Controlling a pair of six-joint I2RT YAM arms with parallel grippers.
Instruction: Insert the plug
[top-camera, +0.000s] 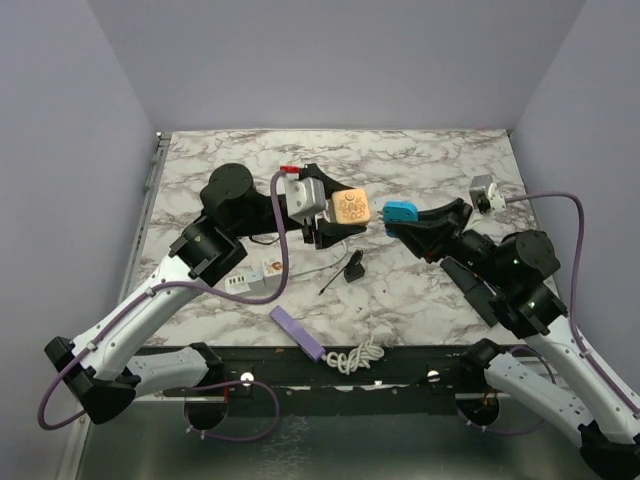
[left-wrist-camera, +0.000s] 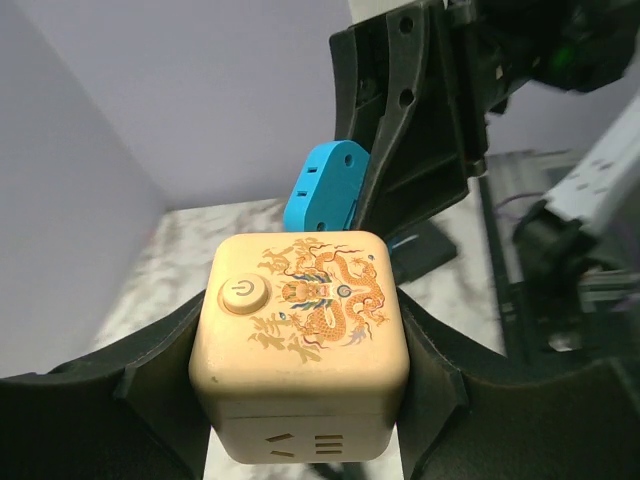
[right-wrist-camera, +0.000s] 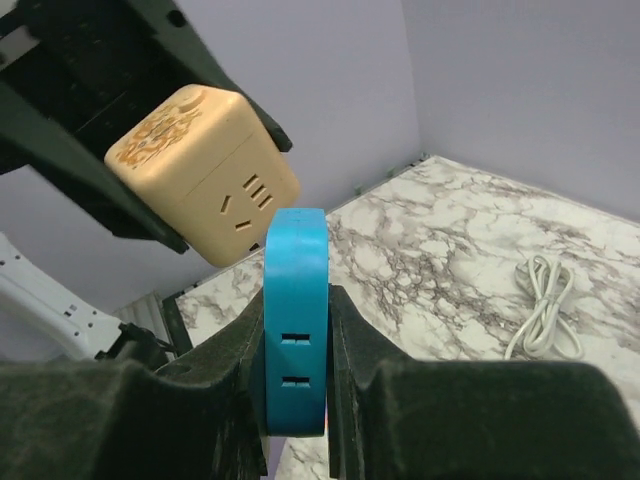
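Observation:
A cream socket block (top-camera: 350, 206) is held up over the table, with my left gripper (top-camera: 326, 208) shut on it. In the left wrist view the block (left-wrist-camera: 300, 340) shows a power button and a dragon print on one face, slots on another. Right of it, clearly apart, my right gripper (top-camera: 410, 220) is shut on a blue plug (top-camera: 400, 212). Two slots show on the blue plug (right-wrist-camera: 296, 330) in the right wrist view. There, the slotted face of the socket block (right-wrist-camera: 248, 205) appears beyond and left of the plug. The plug's prongs are hidden in these views.
White socket boxes (top-camera: 272, 270) lie beneath my left arm. A black adapter (top-camera: 354, 267), a purple strip (top-camera: 298, 333) and a coiled white cable (top-camera: 354, 355) rest nearer the front. Bare marble lies at the back and centre right.

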